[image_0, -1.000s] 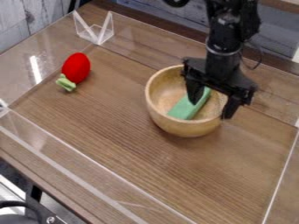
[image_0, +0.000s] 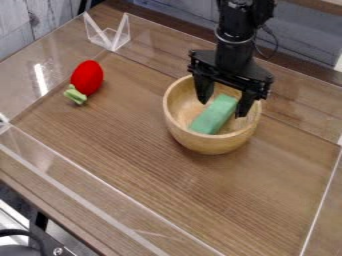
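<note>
My gripper (image_0: 230, 90) is at the top centre, black, its open fingers over the back of a tan bowl (image_0: 211, 144). A green oblong object (image_0: 210, 119) lies inside the bowl, just below the fingers; nothing shows held between them.
A red oval object (image_0: 86, 74) and a small pale green item (image_0: 75, 94) lie at the left. A clear plastic piece (image_0: 106, 32) stands at the back left. The wooden table (image_0: 147, 200) is clear at the front, with a dark cable at the lower left corner.
My gripper has moved left and upward in the view, from over the bowl's right side to over its back. The green object remains in the bowl.
</note>
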